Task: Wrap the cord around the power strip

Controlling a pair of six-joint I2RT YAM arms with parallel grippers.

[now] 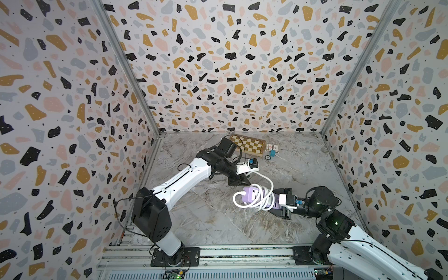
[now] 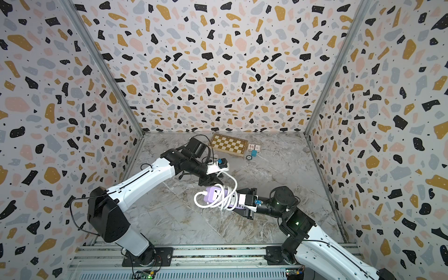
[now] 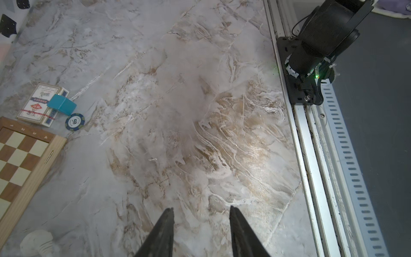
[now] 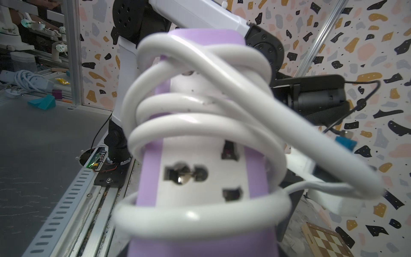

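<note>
The lilac and white power strip is held up over the table, with several loops of the white cord wound loosely around it. My right gripper is shut on the strip's right end. Close up in the right wrist view, cord loops circle the socket face of the strip, and one thick strand slants off to the right. At the strip's far end, my left gripper has its fingers apart; in the left wrist view only tabletop shows between its fingers. A strand rises toward the left gripper; contact cannot be made out.
A chessboard, a card box, a blue cube and a chip lie at the back of the table. Open marble table surrounds the arms. A rail runs along the front.
</note>
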